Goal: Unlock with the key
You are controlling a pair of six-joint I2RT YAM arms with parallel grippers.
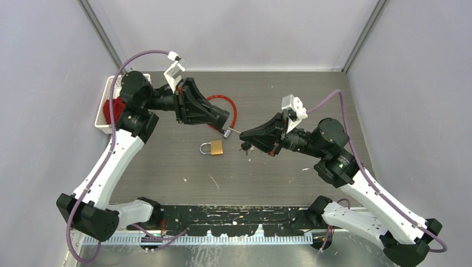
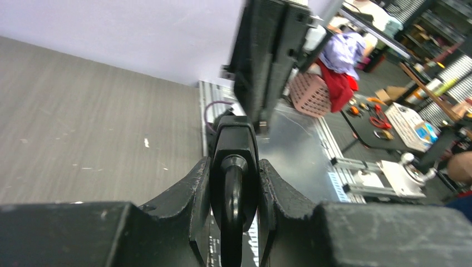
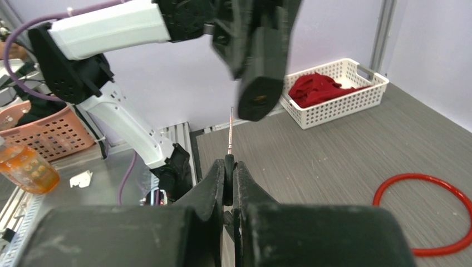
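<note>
My left gripper is shut on a black padlock (image 2: 236, 142), whose dark shackle lies between the fingers. In the right wrist view, the padlock's end face (image 3: 260, 100) shows a small brass-coloured keyhole. My right gripper is shut on a thin key (image 3: 230, 130) with a black head, its metal blade sticking out past the fingertips. From above, the key (image 1: 235, 131) points towards the padlock (image 1: 221, 118), and a gap separates its tip from the lock face.
A brass padlock (image 1: 216, 147) lies on the table, near a red cable lock (image 1: 235, 108). Loose keys (image 1: 247, 148) sit partly under my right gripper. A white basket with red cloth stands at the far left. The right side of the table is clear.
</note>
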